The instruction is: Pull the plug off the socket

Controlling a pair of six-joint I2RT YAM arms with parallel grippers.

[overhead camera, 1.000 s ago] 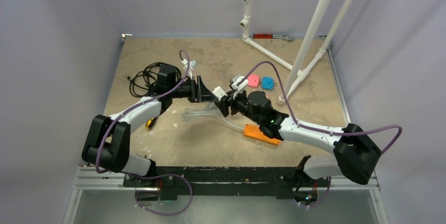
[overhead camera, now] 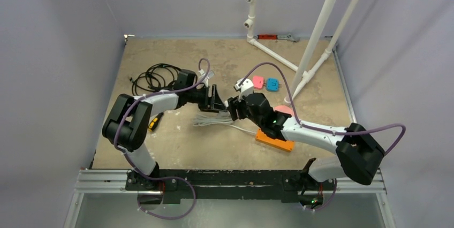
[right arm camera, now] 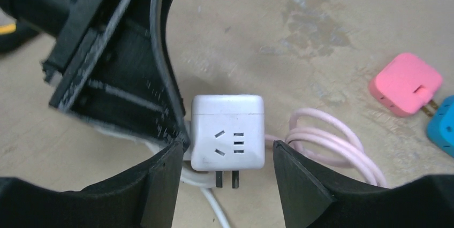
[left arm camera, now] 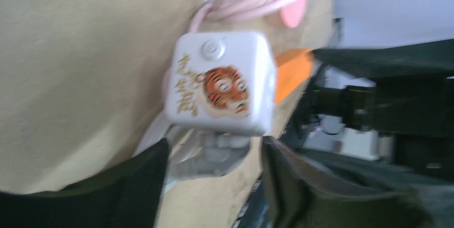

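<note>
A white cube-shaped socket (left arm camera: 214,78) with a tiger print stands in front of my left gripper. Its other side, the socket face (right arm camera: 229,139), shows slots, and two dark prongs stick out underneath. The cube sits between the parted fingers of my right gripper, with narrow gaps on both sides. A pale plug (left arm camera: 224,150) on the white cord lies close against the cube, between the spread fingers of the left gripper. Whether the plug is still seated in the cube cannot be made out. From above, the grippers hide most of both.
The white cord coil (overhead camera: 211,120) leads to an orange power strip (overhead camera: 274,140). Pink (overhead camera: 258,82) and blue (overhead camera: 272,84) adapters lie behind the right gripper. A black cable coil (overhead camera: 155,77) is at left; white pipes (overhead camera: 321,30) stand at back right.
My left gripper has moved right and slightly toward the front. The cord coil and orange strip have shifted right. The white cube is now more hidden between the grippers.
</note>
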